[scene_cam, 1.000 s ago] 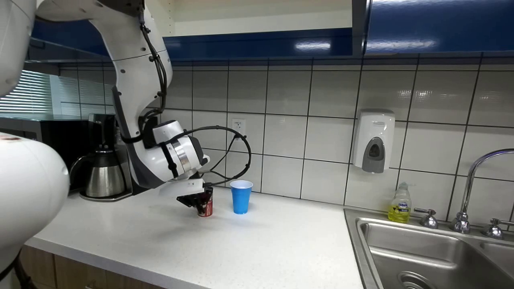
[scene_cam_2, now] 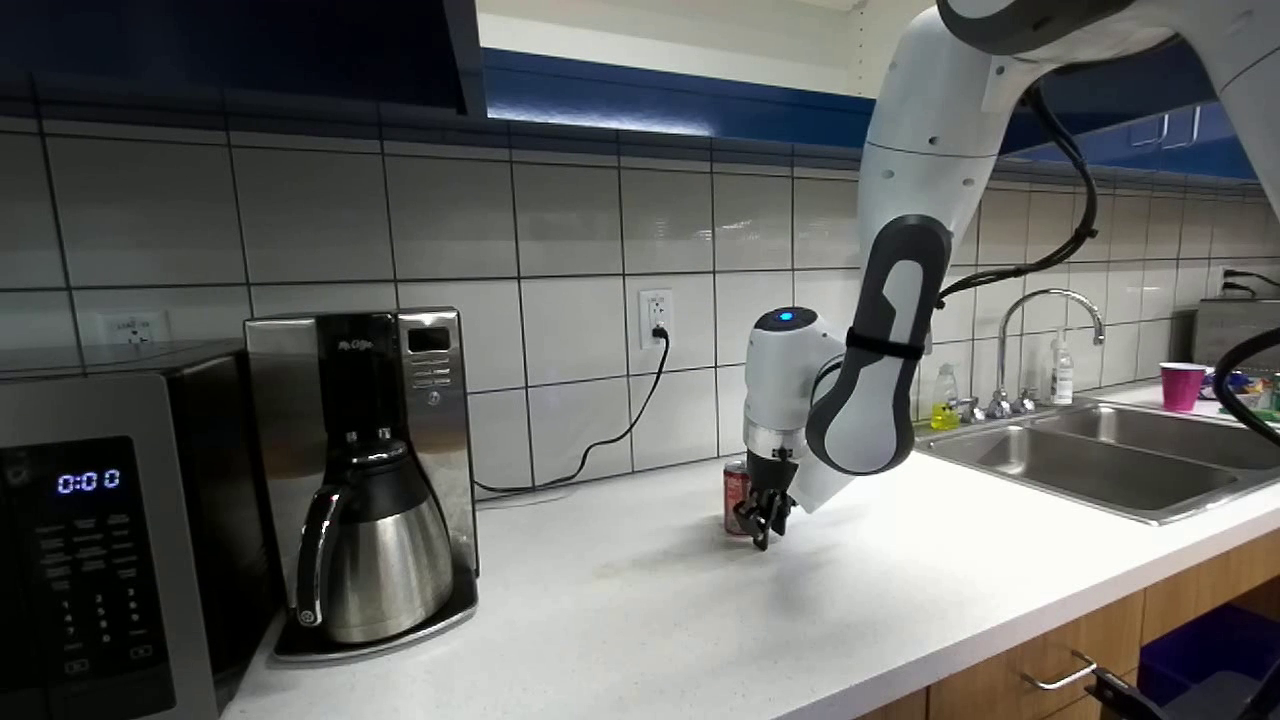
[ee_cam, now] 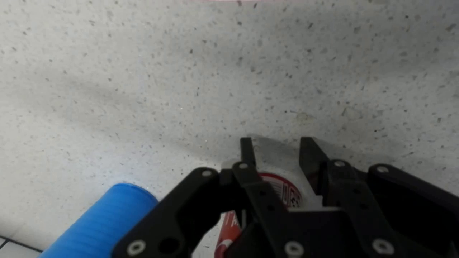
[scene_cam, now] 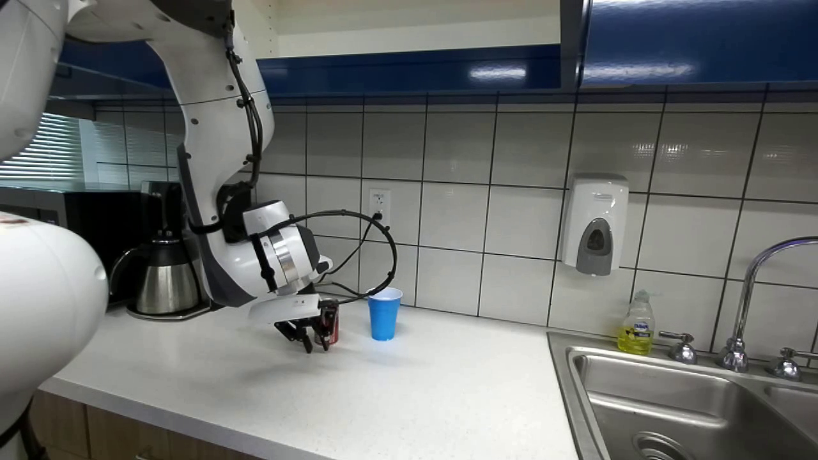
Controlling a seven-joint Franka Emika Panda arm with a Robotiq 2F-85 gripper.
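A red soda can (scene_cam_2: 734,497) stands upright on the white counter, partly covered by my gripper (scene_cam_2: 769,539). In exterior view 1 the can (scene_cam: 333,325) shows just behind and to the right of the gripper (scene_cam: 317,349), whose fingers point down close above the counter. The wrist view shows the open gripper with a gap between its fingertips; the can (ee_cam: 282,189) appears below and behind the fingers. Whether the fingers touch the can, I cannot tell. A blue cup (scene_cam: 384,314) stands upright to the right of the can in exterior view 1.
A coffee maker (scene_cam_2: 438,336) with a steel carafe and a microwave (scene_cam_2: 180,480) stand at one end. The sink (scene_cam: 652,383), with a dish soap bottle (scene_cam: 637,326) at its rim, lies at the other. The counter's front (scene_cam: 399,406) is clear.
In exterior view 1 my gripper has moved down, and its fingers now point more steeply toward the counter and cover part of the can's left side. The blue cup has not visibly moved.
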